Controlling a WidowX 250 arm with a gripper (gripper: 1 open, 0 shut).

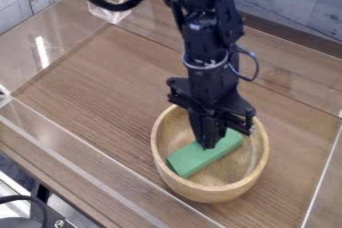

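Note:
A round, light tan bowl (238,184) stands on the wooden table at the lower right. Inside it lies a green rectangular block (201,156), slanting from lower left to upper right. My black arm comes down from the top centre, and its gripper (211,132) is over the back of the bowl at the block's upper end. The fingertips are dark and partly overlap the block, so whether they are shut on it or apart cannot be seen.
The wooden table (80,102) is clear to the left and right of the bowl. A pale wooden wall runs along the back and left edges. A black cable loops at the bottom left corner.

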